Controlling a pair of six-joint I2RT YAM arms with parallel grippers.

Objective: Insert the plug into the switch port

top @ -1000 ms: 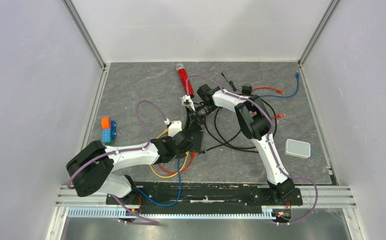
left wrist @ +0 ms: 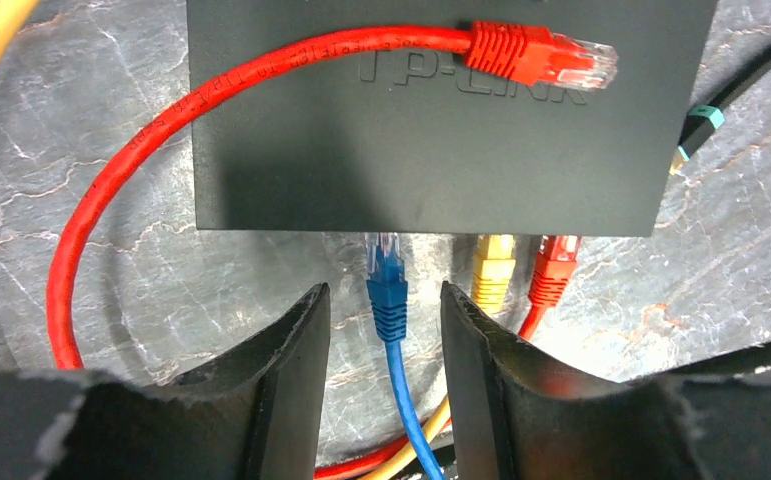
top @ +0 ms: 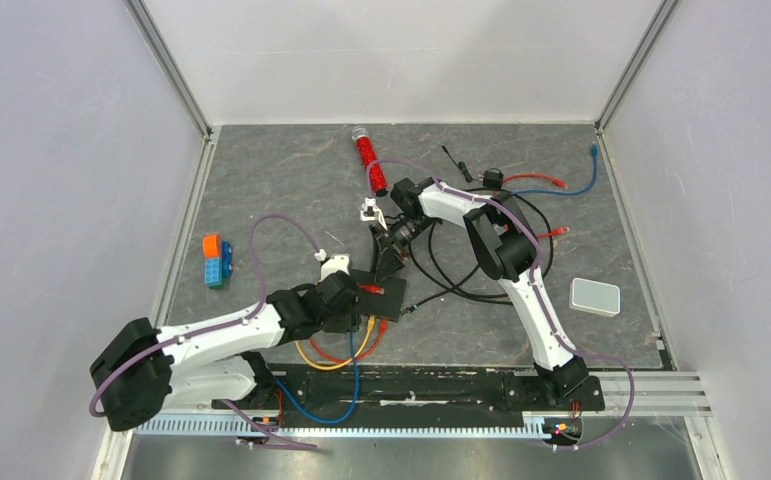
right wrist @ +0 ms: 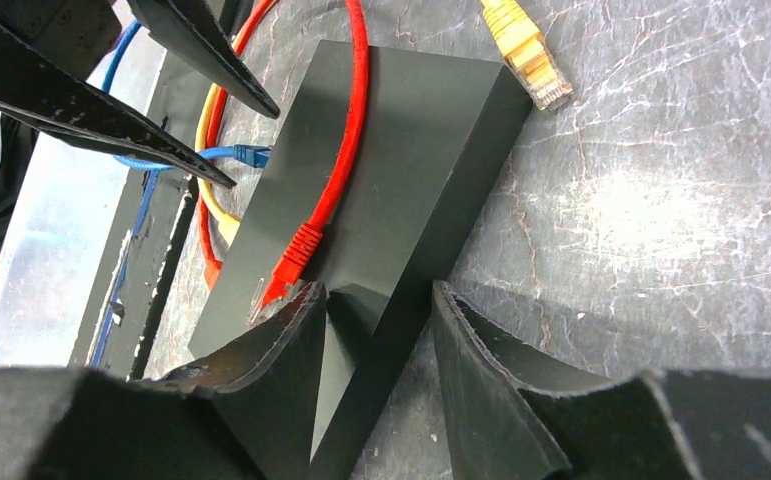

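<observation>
The black TP-Link switch (left wrist: 421, 170) fills the upper left wrist view, with a red plug (left wrist: 531, 55) lying across its top. On its near edge are a blue plug (left wrist: 388, 305), a yellow plug (left wrist: 493, 270) and a red one (left wrist: 553, 270); how deep they sit is unclear. My left gripper is open, over the blue plug with nothing held. My right gripper is open at the switch's (right wrist: 381, 170) edge, the red plug (right wrist: 291, 260) beside its left finger. A loose yellow plug (right wrist: 526, 55) lies beyond the switch.
Loops of black cable (top: 461, 290) lie right of the switch. A red microphone (top: 369, 160) lies at the back, toy blocks (top: 216, 260) at the left, a white box (top: 595, 296) at the right. The left part of the table is mostly clear.
My left arm has moved left and toward the front. The switch appears shifted slightly toward the front, with more of it visible. The right arm has moved only slightly.
</observation>
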